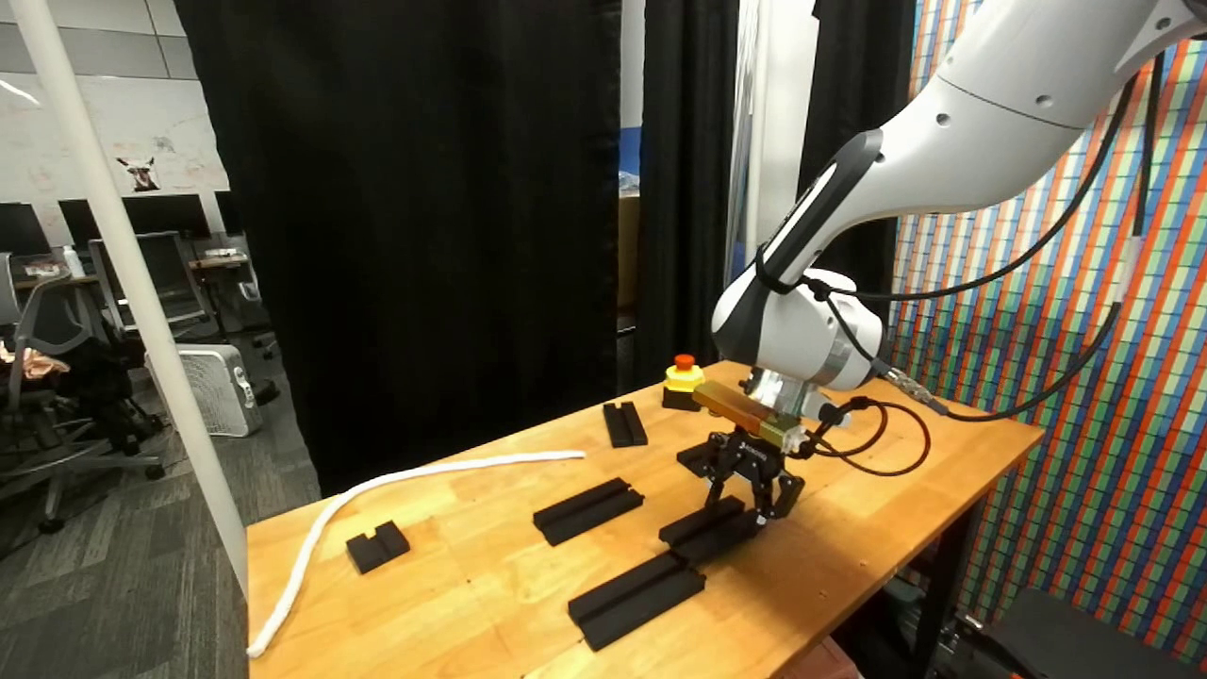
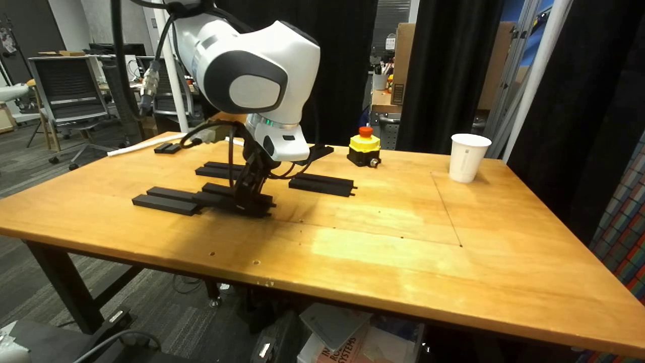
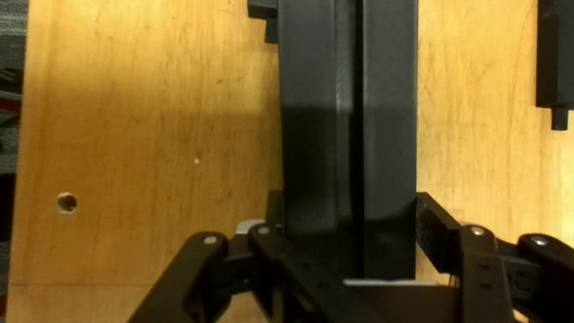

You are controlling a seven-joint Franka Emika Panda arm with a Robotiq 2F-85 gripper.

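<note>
My gripper is shut on a black grooved block (image 3: pixel 390 134), its fingers pressed on the block's two long sides. In exterior view 1 this held block (image 1: pixel 710 528) lies low over the table, end to end with a second black grooved block (image 1: pixel 636 600). Their ends appear to meet or nearly meet, but the two grooves are offset sideways. Whether the joint is fully closed cannot be told. At the top of the wrist view, a corner of the second block (image 3: pixel 262 9) juts out to the left of the held one.
More black grooved pieces lie apart: one (image 1: pixel 588 511) mid-table, one (image 1: pixel 624 424) at the back, a short one (image 1: pixel 376 547) at left. A white rope (image 1: pixel 385 481) curves along the far-left side. An emergency stop (image 2: pixel 364 147) and paper cup (image 2: pixel 468 158) stand toward the back; the right side is open.
</note>
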